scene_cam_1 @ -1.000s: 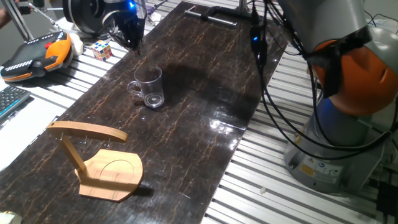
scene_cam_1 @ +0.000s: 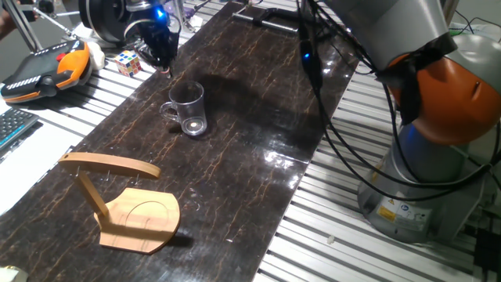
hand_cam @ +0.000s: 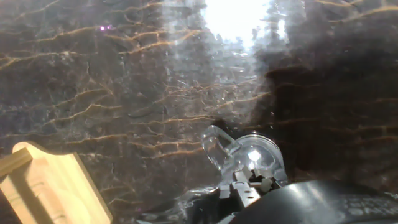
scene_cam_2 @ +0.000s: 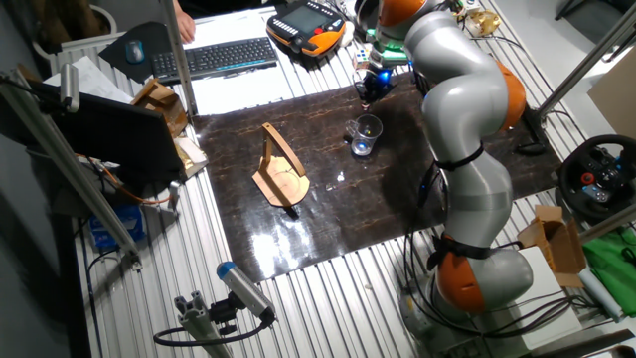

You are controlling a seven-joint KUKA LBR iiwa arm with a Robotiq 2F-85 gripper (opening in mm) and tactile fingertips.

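Observation:
A clear glass mug stands upright on the dark marbled tabletop, its handle towards the left in exterior view 1. My gripper hangs above and behind the mug, apart from it in that view. Seen from the wrist, the mug lies just beyond the gripper, which covers part of it. Whether the fingers are apart or together is too small and dark to make out. A wooden stand with a round-marked base and a curved top arm stands nearer the front; exterior view 2 shows the stand left of the mug.
Beyond the table's far edge lie a Rubik's cube, an orange and black teach pendant and a keyboard. A black clamp sits at the table's end. Bare tabletop separates mug and stand.
The gripper has shifted slightly left and a little lower in exterior view 1, and the upper arm with its cables has swung left. Mug and stand have stayed put.

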